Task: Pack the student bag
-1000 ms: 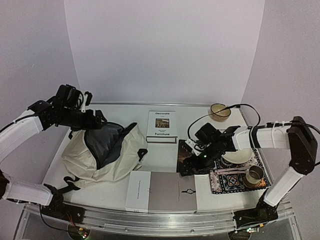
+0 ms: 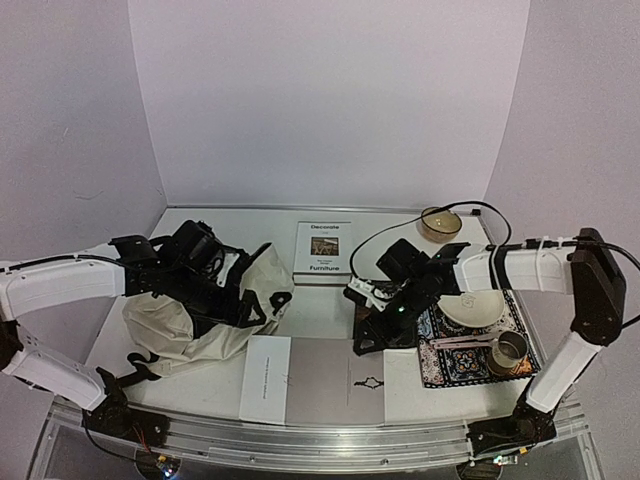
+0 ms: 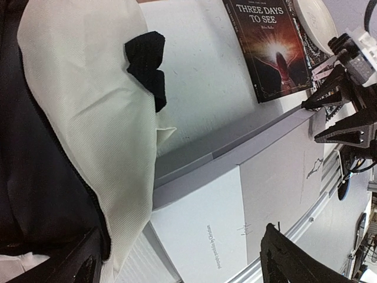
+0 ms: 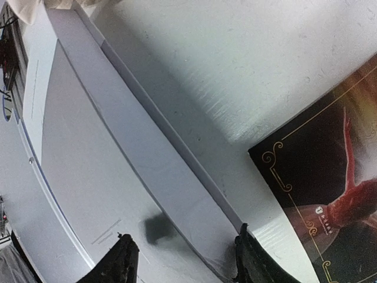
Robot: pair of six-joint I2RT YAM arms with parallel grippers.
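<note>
The student bag, cream with a dark lining, lies on the left with its mouth open. My left gripper is over the bag's right side; its fingers are spread with nothing between them. A large grey-and-white book lies at the table's front, its left end close to the bag. My right gripper is at that book's back right corner, fingers apart, one above the cover and one by the spine edge. Whether they clamp the book cannot be told. A dark book, "Three Days to See", lies behind, partly hidden from above.
A white "Decorate Furniture" book lies at the back middle. On the right, a patterned mat bears a plate, cutlery and a metal cup. A bowl stands at the back right.
My left gripper has come right and toward the front, from the bag's back to its right side. The grey-and-white book and my right gripper have shifted slightly left.
</note>
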